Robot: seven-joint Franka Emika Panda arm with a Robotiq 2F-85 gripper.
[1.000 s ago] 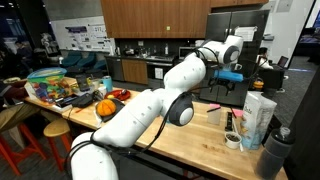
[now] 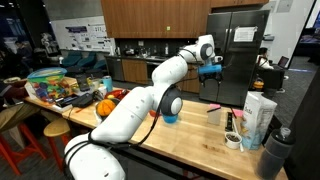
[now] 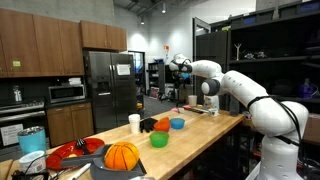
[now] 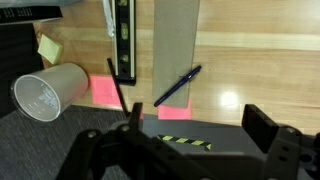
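Note:
Seen in the wrist view, my gripper is open, its dark fingers wide apart and nothing between them. Ahead of it on the wooden table lies a dark slim pen (image 4: 178, 85), slanted across a grey-brown strip (image 4: 175, 35). Left of the strip is a black level (image 4: 124, 40) with a green vial. Beside the level, a thin black stick (image 4: 118, 92) crosses a pink sticky note (image 4: 104, 90). A whitish cup (image 4: 66, 86) lies at the left, its opening facing the camera. In exterior view 1 the arm (image 2: 135, 115) reaches out over the table; its gripper is hard to make out.
A yellow block (image 4: 50, 48) sits by the cup. Exterior view 1 has a dark canister (image 2: 274, 155), a bag (image 2: 256, 118) and a small bowl (image 2: 233, 140) at the table's right. In exterior view 2, green (image 3: 159, 139) and blue bowls (image 3: 177, 123) stand near an orange pumpkin (image 3: 122, 157).
In exterior view 1 the arm's upper part has swung leftward, more upright than one second ago. The objects on the table look unmoved.

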